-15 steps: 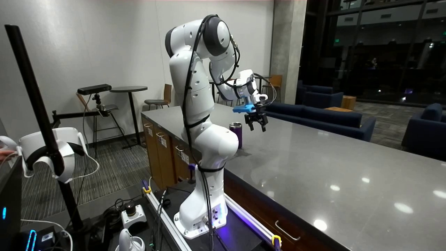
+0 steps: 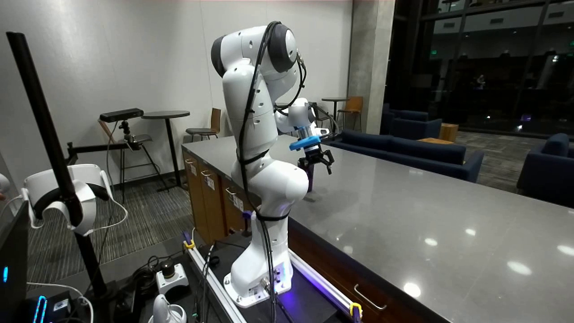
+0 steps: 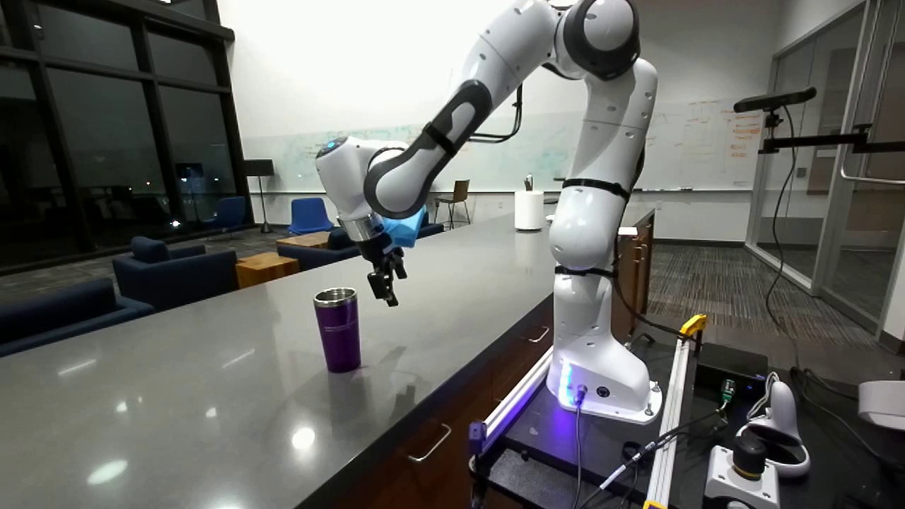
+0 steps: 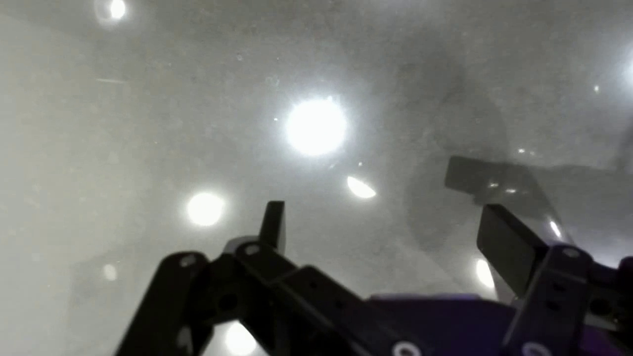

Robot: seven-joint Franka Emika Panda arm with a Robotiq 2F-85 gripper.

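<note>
A purple tumbler with a silver rim (image 3: 339, 335) stands upright on the grey counter (image 3: 212, 356). In exterior view 2, my gripper (image 3: 387, 287) hangs above the counter, its tips near rim height and to the right of the tumbler. From exterior view 1, the gripper (image 2: 319, 159) covers the upper part of the tumbler (image 2: 310, 180). The wrist view has both black fingers wide apart, so the gripper is open. Purple of the tumbler (image 4: 451, 320) shows at the bottom edge there, partly hidden behind the finger linkages. Bare counter lies between the fingertips.
Most of the counter around the tumbler is clear. A white container (image 3: 528, 211) stands at the far end in exterior view 2. The counter's edge, above wooden drawers (image 3: 433, 449), runs along the robot's side. Ceiling lights reflect brightly off the counter.
The gripper has shifted left in exterior view 1, from right of the tumbler to overlapping it. The tumbler's rim, visible before, is now covered. The tumbler itself appears in the same place.
</note>
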